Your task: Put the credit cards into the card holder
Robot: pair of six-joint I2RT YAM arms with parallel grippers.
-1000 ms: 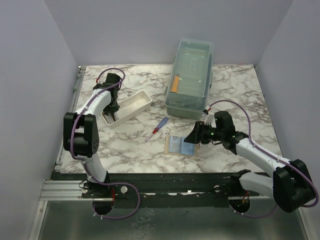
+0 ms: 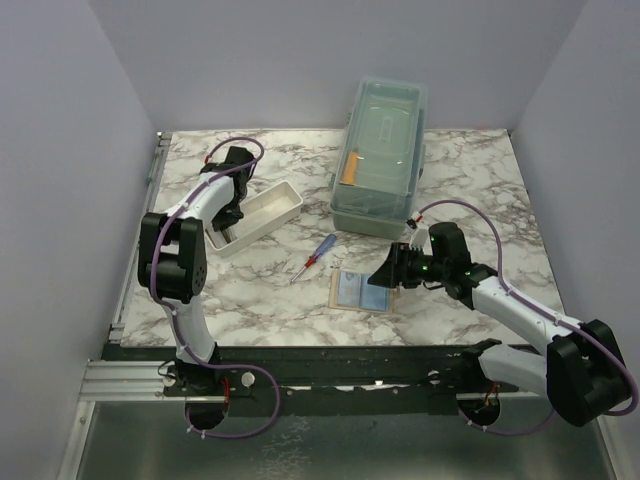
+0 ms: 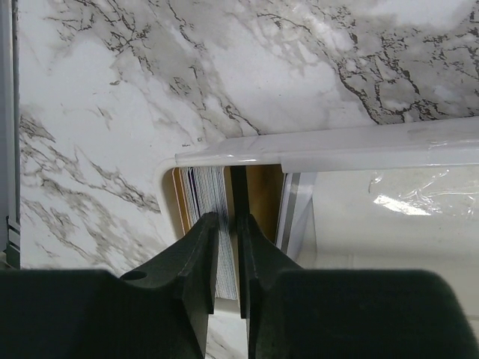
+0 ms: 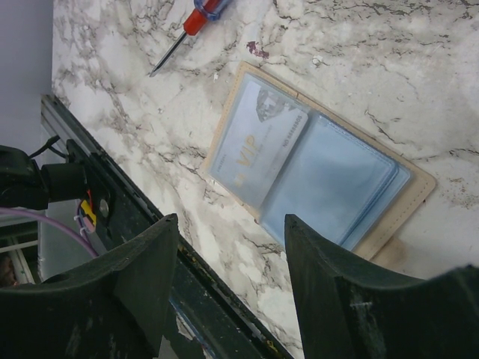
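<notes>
A white box [image 2: 265, 218] at the left of the table holds a row of upright cards [image 3: 203, 194] at its end. My left gripper is down at these cards, fingertips close together over them; whether anything is between them is hard to tell. An open tan card holder [image 4: 410, 196] lies front centre with a white VIP card [image 4: 254, 142] and blue pockets [image 4: 329, 179]. My right gripper hangs over its right edge, fingers apart, with nothing between them.
A lidded plastic container [image 2: 378, 160] stands at the back centre. A screwdriver [image 2: 314, 255] lies between the white box and the card holder. The right back of the table is clear.
My left arm has shifted slightly to the right, its gripper staying at the white box. The right arm and the card holder look unchanged.
</notes>
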